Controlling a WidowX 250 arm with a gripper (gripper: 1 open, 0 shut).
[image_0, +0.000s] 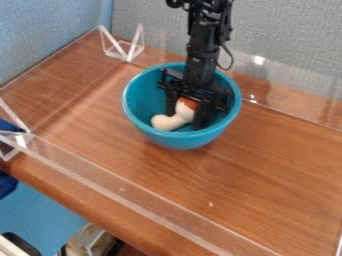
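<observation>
A teal bowl (144, 102) stands on the wooden table. My black gripper (193, 106) reaches down into it from the top of the view. Inside the bowl lies a cream, rounded object with an orange part (168, 121), and my fingers are around its upper end. The gripper looks shut on it, though the dark fingers make the exact contact hard to see.
The wooden table (254, 190) is clear around the bowl. Clear panels with white brackets (123, 47) edge it at the back and left. Beyond the left edge are blue items and a floor.
</observation>
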